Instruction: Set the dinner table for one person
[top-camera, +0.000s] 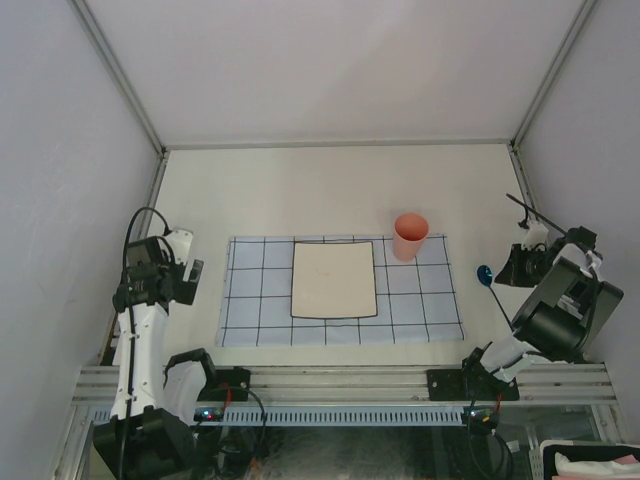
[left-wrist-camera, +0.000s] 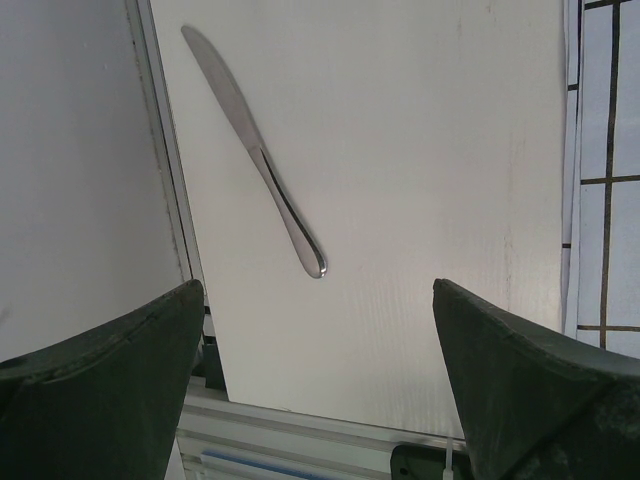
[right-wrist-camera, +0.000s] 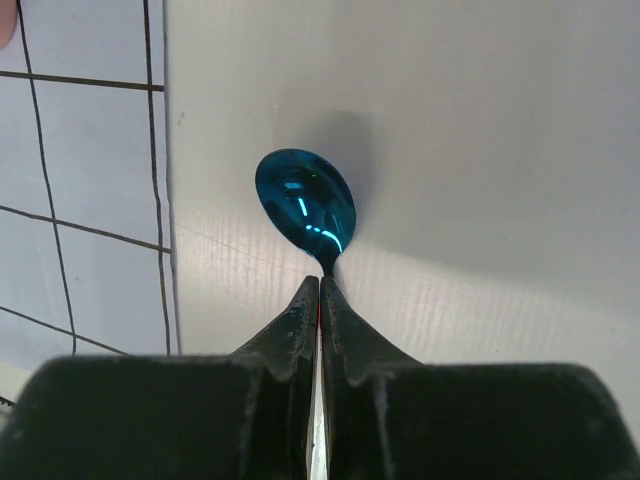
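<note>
In the right wrist view my right gripper is shut and empty above a shiny blue spoon (right-wrist-camera: 308, 200) on the table, with the bowl out ahead of the fingertips. From above, the spoon (top-camera: 485, 274) shows just right of the grid-lined placemat (top-camera: 262, 292), its thin handle trailing toward the front. A square cream plate (top-camera: 333, 280) lies mid-mat, and a pink cup (top-camera: 409, 236) stands at the mat's back right. At far left, my left gripper is open and empty; beyond its fingers a silver knife (left-wrist-camera: 262, 160) lies flat on the table.
Bare white table (top-camera: 320, 190) stretches behind the mat. Side walls and metal rails (top-camera: 120, 75) bound the space left and right. A dark bin (top-camera: 590, 455) with pale contents sits at the front right corner, off the table.
</note>
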